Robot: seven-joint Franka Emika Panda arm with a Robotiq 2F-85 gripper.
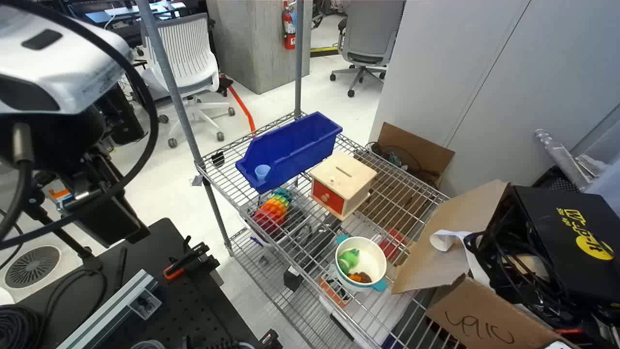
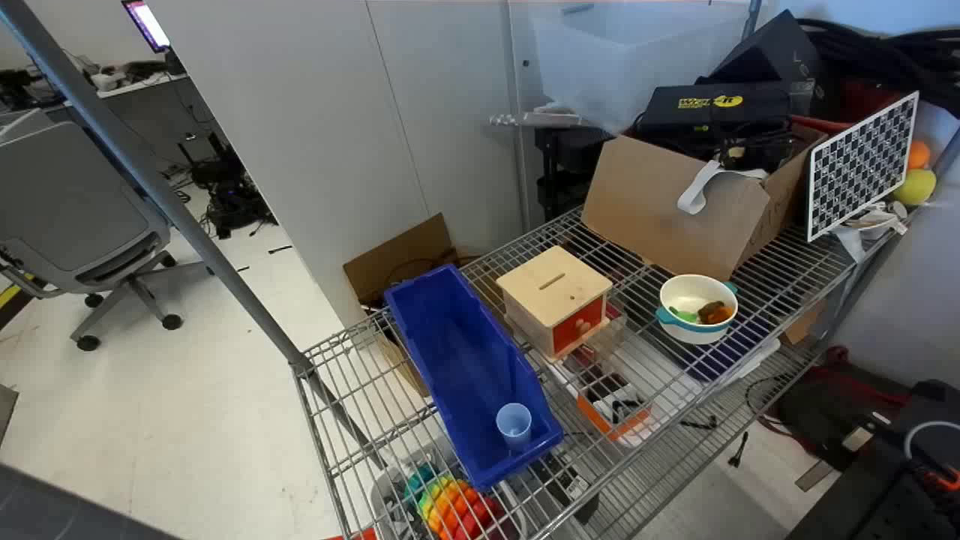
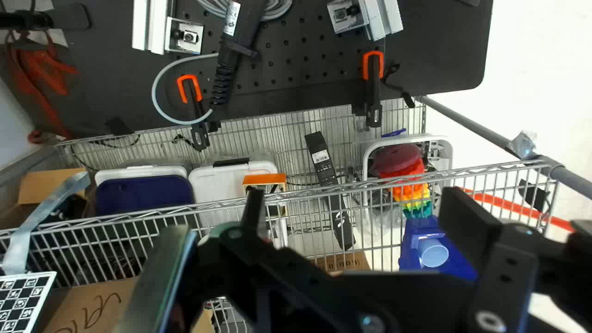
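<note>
My gripper is open and empty, its two dark fingers spread wide in the wrist view. It hangs well apart from the objects on the wire shelf. A long blue bin [image 2: 457, 355] lies there with a light blue cup [image 2: 514, 424] upright in its near end. Beside the bin is a wooden box [image 2: 555, 289] with a slot on top and a red front. Farther along sits a white bowl [image 1: 372, 256] with teal handles, holding a green toy [image 1: 348, 260] and a brown-orange one [image 1: 360, 277]. The gripper hides most of these in the wrist view.
A cardboard box [image 1: 497, 325] full of cables and black cases crowds one end of the shelf, with a checkerboard [image 2: 862, 166] nearby. Metal posts [image 1: 174, 81] rise at the shelf's corners. A black pegboard table [image 3: 311, 61] with clamps adjoins it. Wire surface between bin and bowl is partly free.
</note>
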